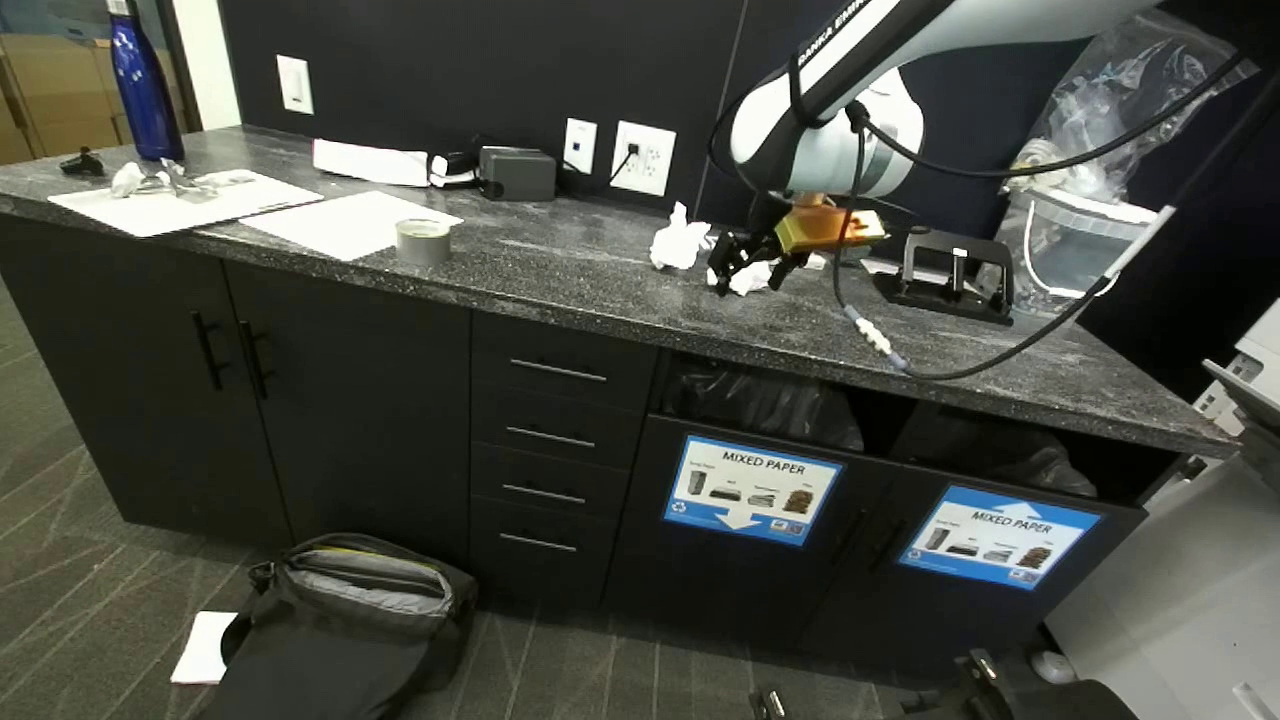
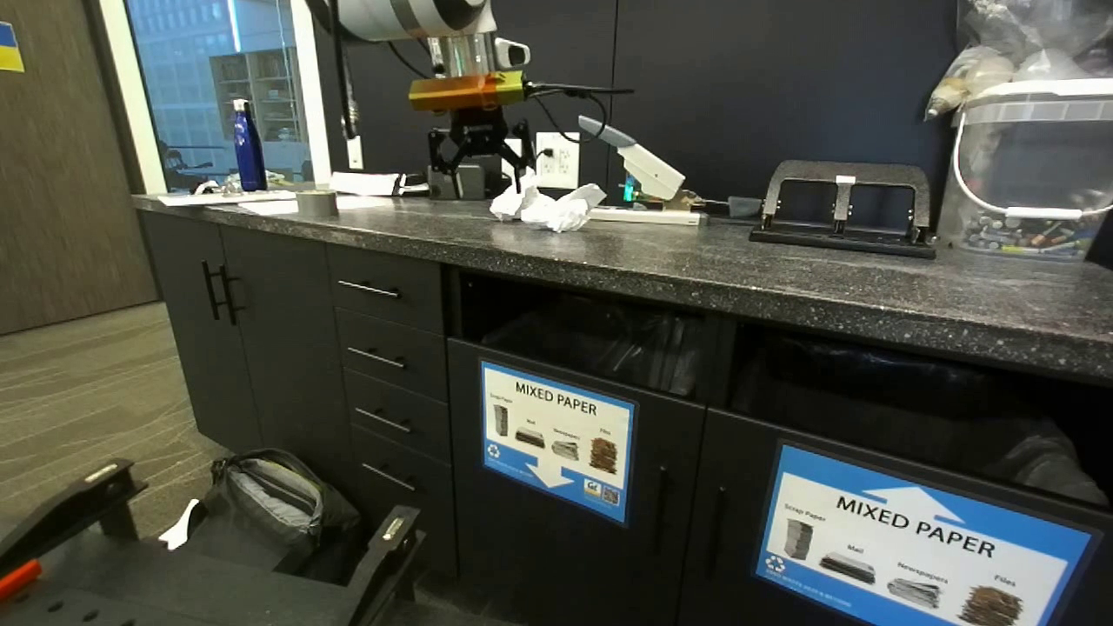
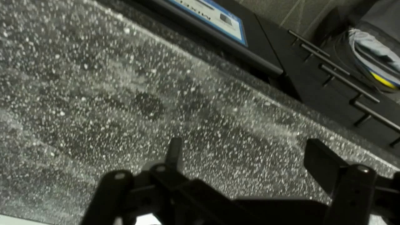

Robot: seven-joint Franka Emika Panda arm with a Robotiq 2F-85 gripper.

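My gripper (image 1: pixel 749 283) is over the front part of the counter, fingers pointing down and spread apart. In exterior view 2 the open gripper (image 2: pixel 477 189) appears left of two crumpled white papers, one paper (image 2: pixel 510 200) partly behind the other paper (image 2: pixel 566 212). Exterior view 1 shows one crumpled paper (image 1: pixel 679 241) left of the gripper and another paper (image 1: pixel 752 278) partly hidden by the fingers. Between the fingertips of the gripper in the wrist view lies only bare speckled counter; a white patch (image 3: pixel 148 219) peeks out at the bottom edge.
A white stapler (image 2: pixel 652 172) and a black hole punch (image 2: pixel 843 214) stand right of the papers, with a clear bucket (image 2: pixel 1028 188) beyond. A tape roll (image 1: pixel 423 241) sits to the left. Below the counter (image 1: pixel 564 270) are bin openings above mixed-paper signs (image 1: pixel 753 490).
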